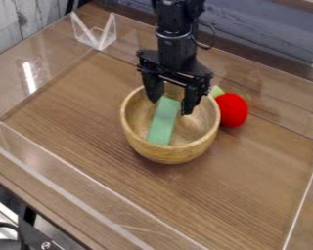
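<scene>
A black robot gripper (174, 86) hangs over the back rim of a tan wooden bowl (186, 146), its two fingers pointing down and standing apart. A long pale green object (162, 121) lies inside the bowl, just below the gripper. I cannot tell whether either finger touches it.
A red tomato-like object (231, 110) with something light green behind it sits against the bowl's right side. The wooden table (67, 146) is clear to the left and front. A white wall is at the top left, and a dark cable shows at the bottom left corner.
</scene>
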